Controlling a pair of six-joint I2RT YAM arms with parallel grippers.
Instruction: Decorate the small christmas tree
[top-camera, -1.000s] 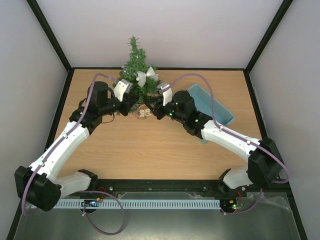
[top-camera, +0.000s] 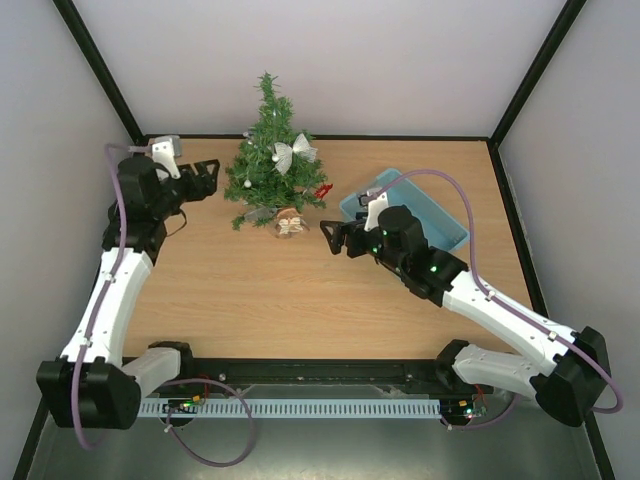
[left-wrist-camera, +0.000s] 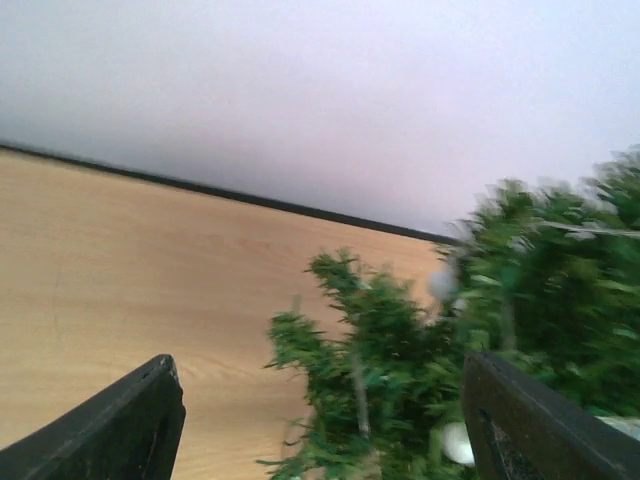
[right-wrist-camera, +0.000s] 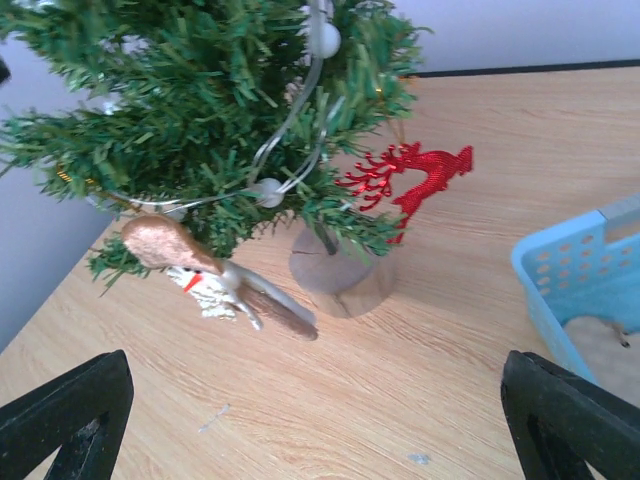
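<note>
The small green Christmas tree (top-camera: 266, 150) stands upright at the back middle of the table. A white bow (top-camera: 295, 152), a red glitter reindeer (right-wrist-camera: 412, 180) and a brown-and-white ornament (right-wrist-camera: 205, 265) hang on it, with white baubles among the branches. My left gripper (top-camera: 214, 178) is apart from the tree on its left side; in the left wrist view its fingers (left-wrist-camera: 130, 425) stand apart with nothing held. To the tree's front right, my right gripper (top-camera: 330, 238) is open and empty, short of the hanging ornaments.
A light blue basket (top-camera: 452, 226) sits right of the tree, partly behind my right arm; something greyish lies in it. The tree's wooden base (right-wrist-camera: 345, 285) rests on the table (top-camera: 240, 300), whose front and middle are bare.
My left gripper has drawn back to the left, away from the tree. My right gripper has backed off to the right from the tree's front. The tree and its ornaments look unmoved.
</note>
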